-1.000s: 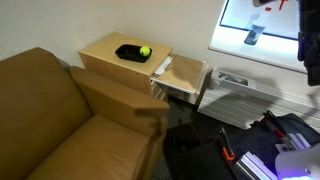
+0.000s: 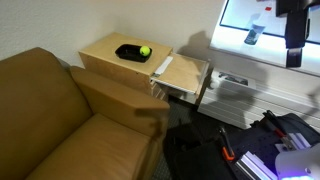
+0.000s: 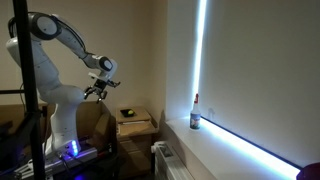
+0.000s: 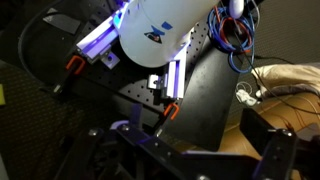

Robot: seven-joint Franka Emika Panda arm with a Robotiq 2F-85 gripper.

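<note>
No object is held that I can make out. In the wrist view my gripper has its dark fingers spread wide, with the floor, the robot's base (image 4: 155,35), cables and part of the brown sofa showing beyond. It hangs high in the air in exterior view 2, where the gripper (image 3: 97,91) is small above the sofa side. In exterior view 1 a dark part of the gripper enters at the upper right. A black tray (image 2: 133,52) stands on the wooden cabinet, with a yellow-green ball (image 2: 145,50) at its right end. My gripper is well apart from both.
An open wooden drawer (image 2: 184,72) juts from the cabinet, a white item (image 2: 163,65) at its left edge. A bottle (image 3: 195,112) stands on the window sill (image 3: 225,150). The brown sofa (image 2: 85,145) fills the left; cables (image 4: 235,40) lie near the base.
The arm's end was further right in exterior view 1 about a second ago. It has since risen and turned. Tray and ball have not moved.
</note>
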